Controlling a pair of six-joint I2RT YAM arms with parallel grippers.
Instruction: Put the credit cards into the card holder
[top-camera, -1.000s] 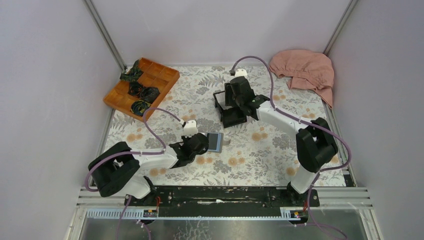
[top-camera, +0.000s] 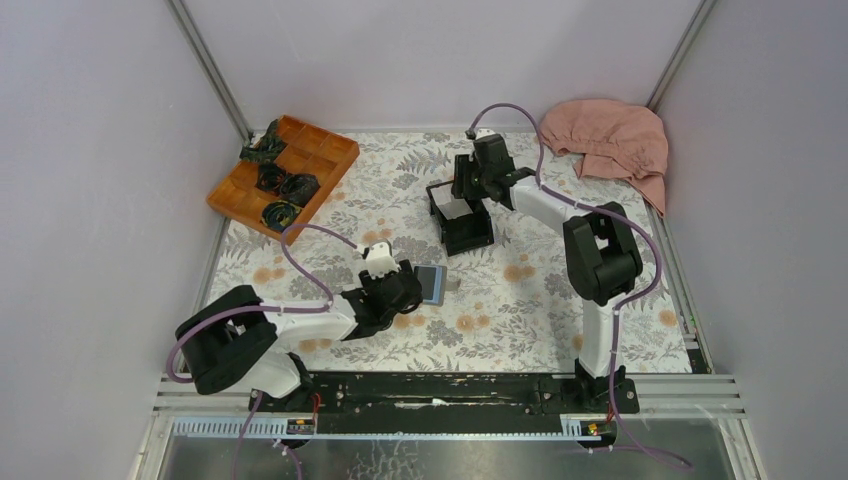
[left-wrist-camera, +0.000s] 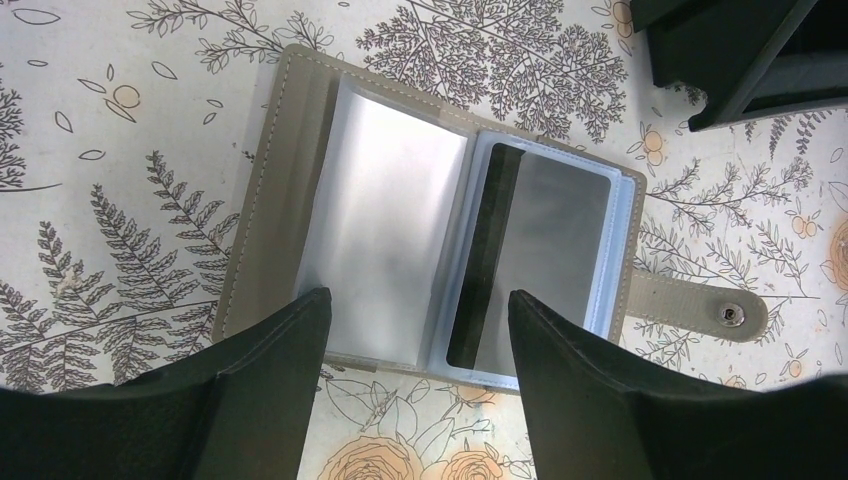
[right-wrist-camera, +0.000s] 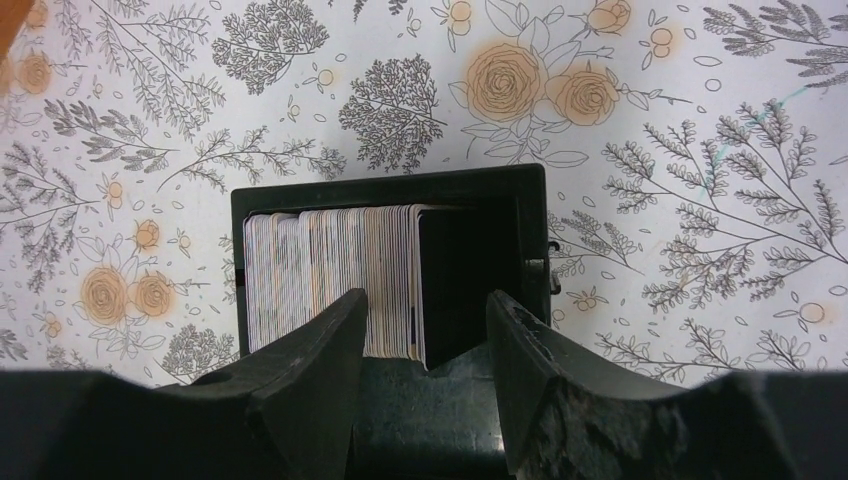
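Note:
The card holder (left-wrist-camera: 650, 293) lies unfolded on the patterned cloth, with clear sleeves and a strap with a snap to the right. A dark-striped card (left-wrist-camera: 545, 250) shows in its right half. Over its near edge hovers my left gripper, fingers parted and empty. A tightly packed row of cards (right-wrist-camera: 335, 260) stands in the left part of a black box (right-wrist-camera: 390, 188). My right gripper is open above that box, its left finger in front of the row's middle and its right finger over the box's right side. Nothing is between its fingers.
An orange divided tray (top-camera: 335, 160) with dark coiled bundles stands at the back left. Pink cloth (top-camera: 610, 145) is heaped at the back right. Clear tablecloth (top-camera: 520, 310) lies right of the holder.
My right gripper has moved away from the front of the table, over the back of the black box. The left gripper has shifted only slightly, and its fingers look wider apart.

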